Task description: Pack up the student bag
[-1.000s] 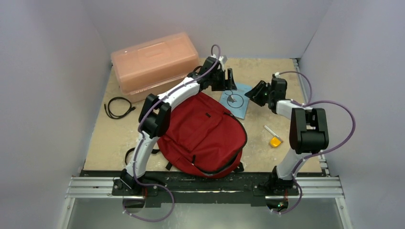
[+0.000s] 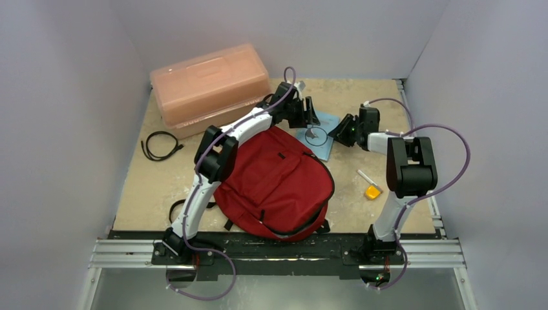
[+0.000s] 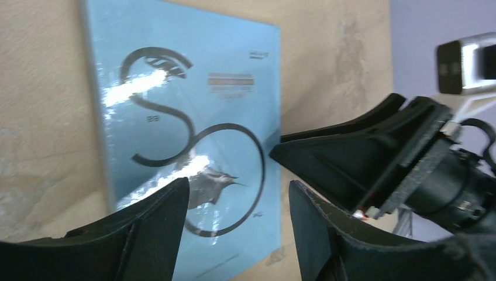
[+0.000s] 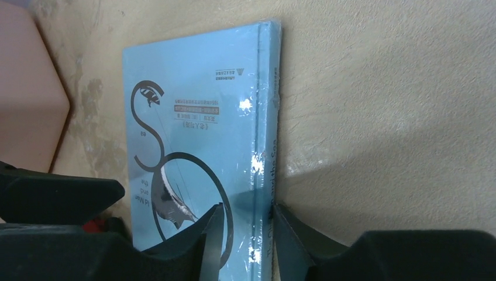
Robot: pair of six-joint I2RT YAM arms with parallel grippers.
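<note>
A light-blue book [image 2: 329, 148] lies on the table behind the red backpack [image 2: 274, 177]; its cover design shows in the left wrist view. The right gripper is shut on the book's spine edge, one finger over the cover and the other beyond the spine. Over the opposite side of the book hangs my left gripper [image 2: 312, 115], its fingers apart; the left wrist view shows the cover [image 3: 228, 170] below and beyond them, not gripped. The backpack lies with its opening at the front right, its inside hidden.
A clear orange-tinted bin [image 2: 210, 84] stands at the back left, close to the left arm. A black cable [image 2: 161, 155] is coiled at left. A white marker [image 2: 368, 177] and a yellow item [image 2: 372, 192] rest at right.
My right gripper has moved left onto the book's edge. The left gripper has dipped and shifted slightly left near the book, which has moved very slightly leftward.
</note>
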